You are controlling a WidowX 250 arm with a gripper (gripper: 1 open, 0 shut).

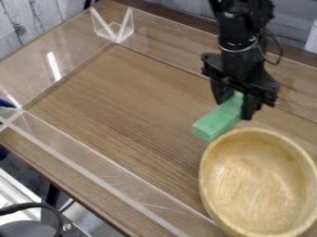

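Note:
My black gripper [229, 98] is over the right part of the wooden tray, its fingers around the upper end of a green block [217, 120]. The block is tilted, its lower end just above and left of the rim of a tan bowl [213, 193]. Whether the fingers are closed firmly on it is hard to see.
The wooden tray floor [118, 93] is clear on the left and middle. Clear plastic walls [87, 167] edge the tray. A clear plastic V-shaped piece [113, 28] stands at the back left, and dark cables lie at the bottom left.

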